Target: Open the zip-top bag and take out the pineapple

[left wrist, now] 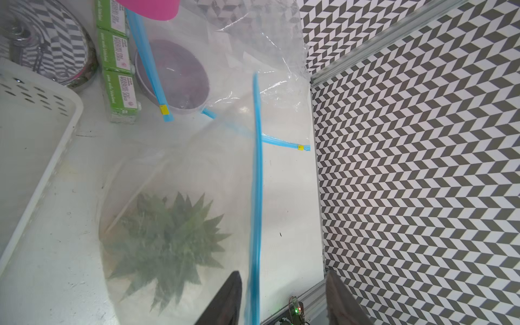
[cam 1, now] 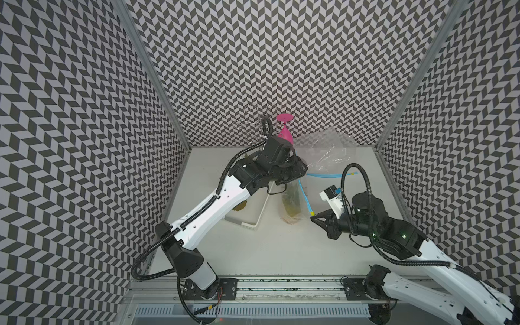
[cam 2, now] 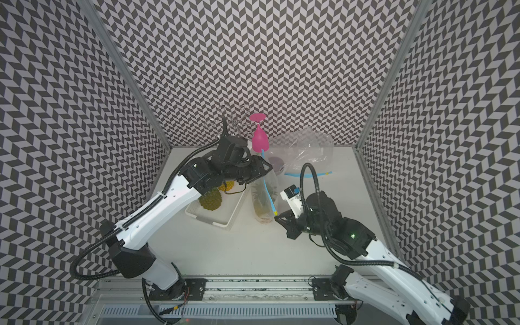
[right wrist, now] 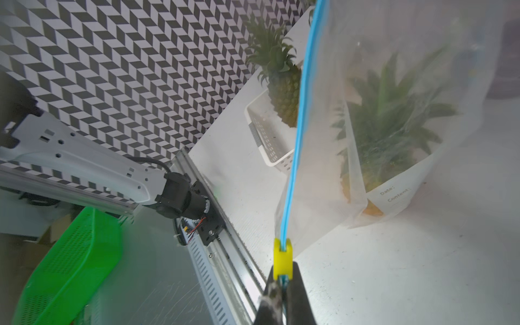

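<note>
The clear zip top bag stands on the table with the pineapple inside, its leaves showing through the plastic. A blue zip strip runs along the bag's top edge, with a yellow end piece. My right gripper is shut on the thin blue tip just past that yellow end piece, holding the strip taut. Over the bag's far part, my left gripper is open, and the blue strip passes between its fingers, nearer the left one. In the top views the left arm hides part of the bag.
Left of the bag, a white basket holds another pineapple. Behind stand a pink upturned glass, a purple bowl, small green cartons and another clear bag. The table's front is clear.
</note>
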